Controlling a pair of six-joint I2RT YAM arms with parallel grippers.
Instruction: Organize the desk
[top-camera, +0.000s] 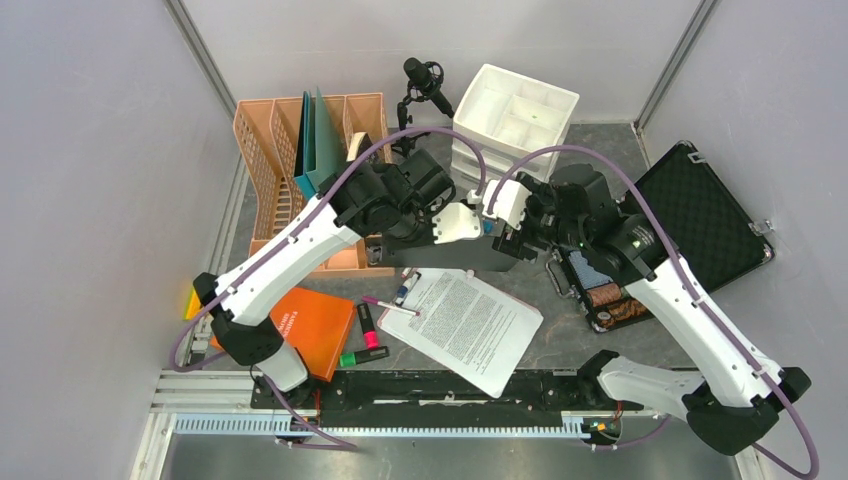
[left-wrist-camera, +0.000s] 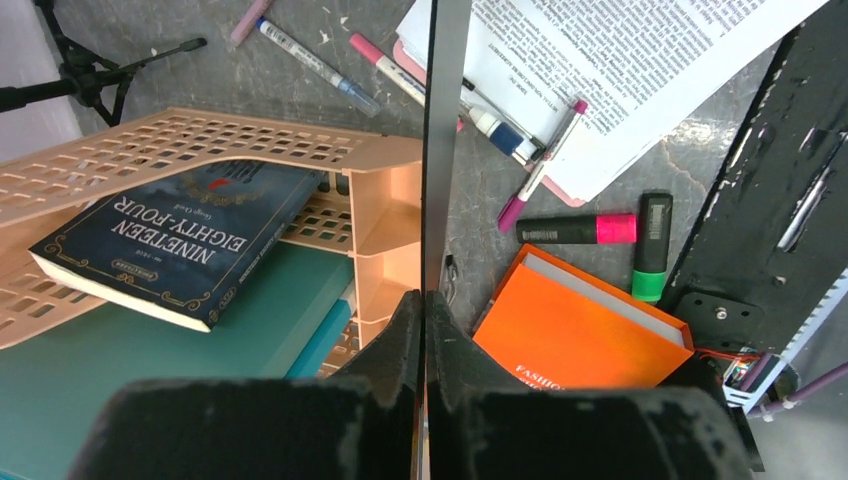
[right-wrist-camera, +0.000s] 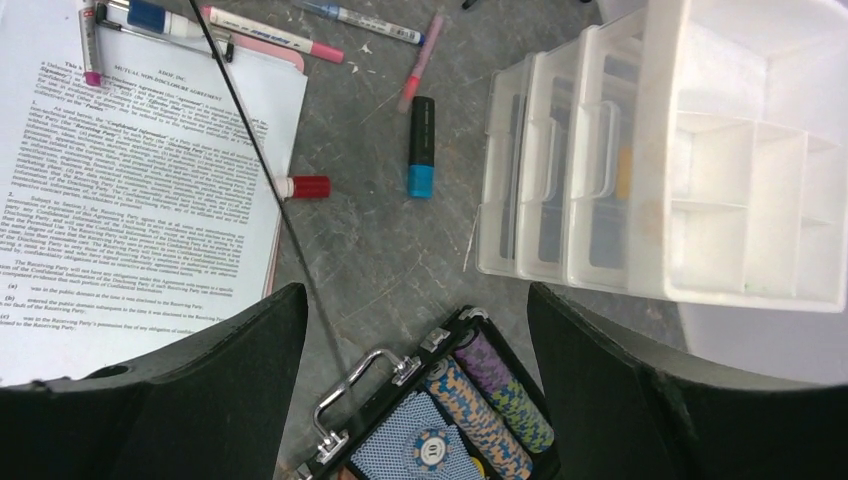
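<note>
A thin black clipboard (top-camera: 475, 258) hangs over the middle of the desk. My left gripper is shut on it, and the board appears edge-on there. My right gripper stands part open, with the board's dark edge running diagonally down the right wrist view toward the left finger. The tan organizer (top-camera: 262, 170) holds teal binders (top-camera: 325, 150) and a dark book (left-wrist-camera: 170, 245). Papers (top-camera: 460, 330), pens (left-wrist-camera: 395, 75), highlighters (left-wrist-camera: 575, 229) and an orange book (left-wrist-camera: 570, 330) lie on the desk.
White drawers (top-camera: 515, 110) stand at the back right, a black microphone stand (top-camera: 425, 85) at the back centre. An open black case (top-camera: 700, 220) lies at the right. Bare desk shows between pens and drawers (right-wrist-camera: 440, 250).
</note>
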